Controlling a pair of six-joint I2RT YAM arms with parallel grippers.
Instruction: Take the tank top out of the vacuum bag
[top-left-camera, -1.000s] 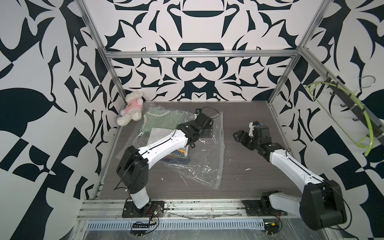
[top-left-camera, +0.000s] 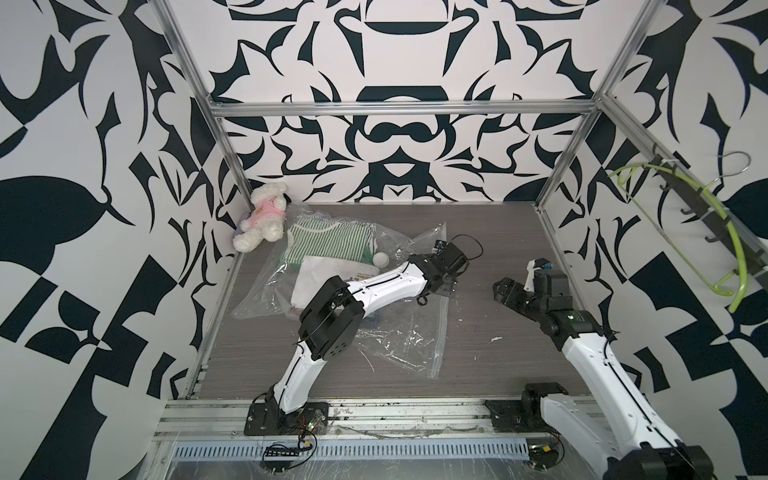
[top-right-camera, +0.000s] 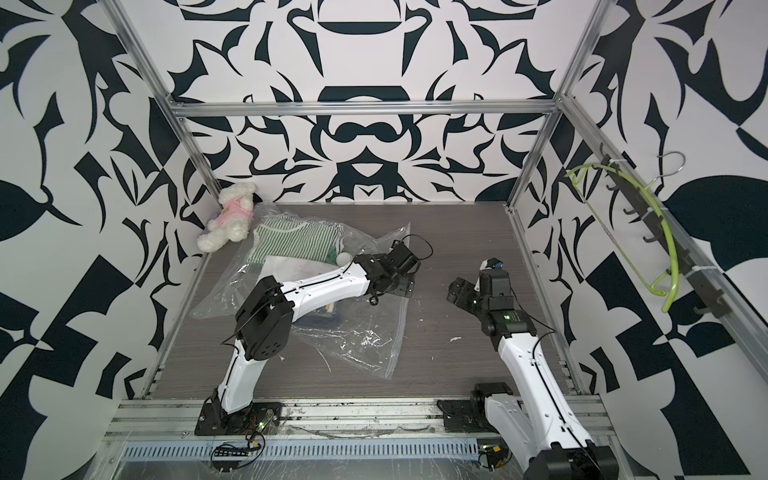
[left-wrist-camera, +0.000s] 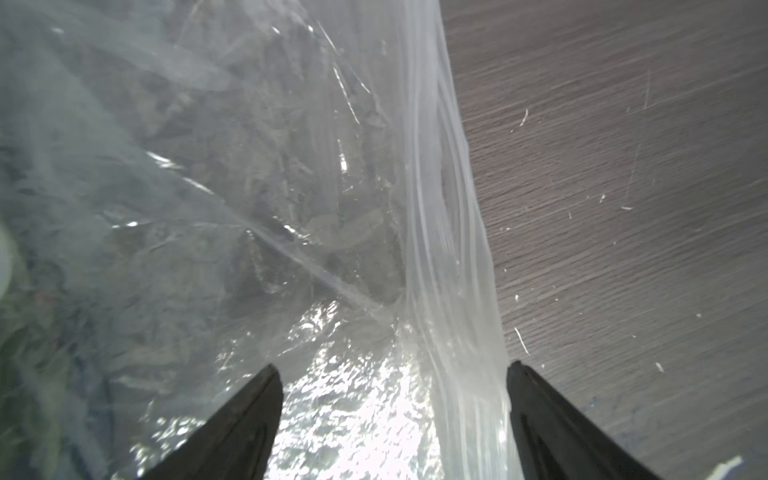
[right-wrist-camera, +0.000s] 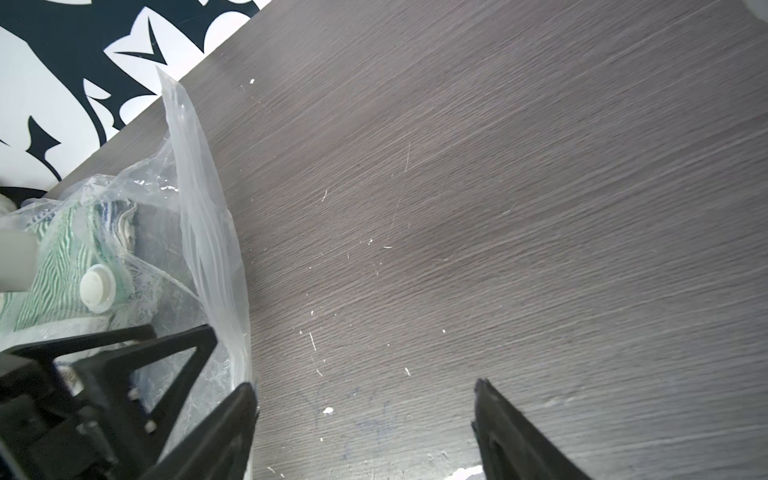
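Note:
The clear vacuum bag (top-left-camera: 400, 340) lies flat on the table, with a green-and-white striped garment (top-left-camera: 329, 240) and a folded white cloth (top-left-camera: 320, 276) inside; which one is the tank top I cannot tell. At the bag's right opening edge (left-wrist-camera: 452, 264), my left gripper is open, one finger over the film and the other just past the edge. No film is visibly pinched. To the right of the bag, over bare table, my right gripper stands open and empty. The left arm hides part of the bag.
A white plush toy (top-left-camera: 264, 217) sits by the bag's back left corner. A white valve cap (top-left-camera: 381, 260) shows on the bag. A green hanger (top-left-camera: 732, 240) hangs on the right wall rack. Bare table lies between bag and right arm.
Over the last second my left gripper has gone right, from above the bag to its edge. My right gripper has drawn away to the right. The bag lies as before.

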